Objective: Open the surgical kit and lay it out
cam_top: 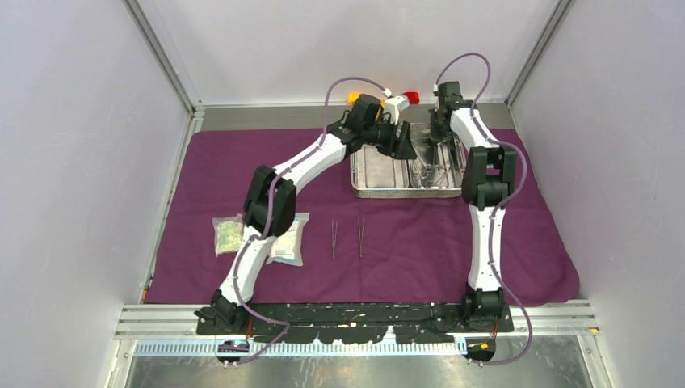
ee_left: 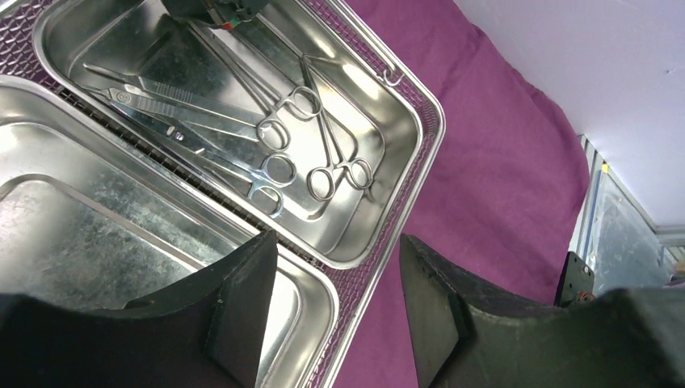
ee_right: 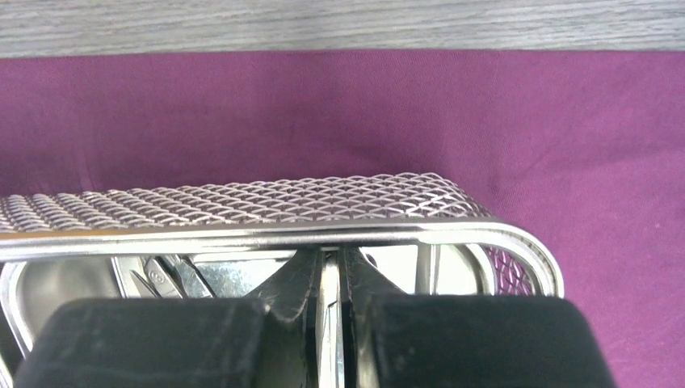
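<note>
The mesh surgical tray (cam_top: 408, 193) stands at the back of the purple cloth, with two metal inner trays in it. Several scissors and clamps (ee_left: 279, 133) lie in the right inner tray (ee_left: 367, 149); the left inner tray (ee_left: 48, 250) looks empty where visible. Above the tray's middle, my left gripper is open, nothing between its fingers. My right gripper reaches down into the right inner tray at its back end. Its fingers are close together, with a metal instrument (ee_right: 328, 339) showing in the narrow gap; whether they grip it is unclear.
Two tweezers (cam_top: 334, 240) lie apart on the front cloth. A white packet (cam_top: 289, 242) and a green-filled packet (cam_top: 229, 237) are at the left, partly behind my left arm. Yellow and red pieces (cam_top: 411, 98) sit behind the tray. Front-right cloth is clear.
</note>
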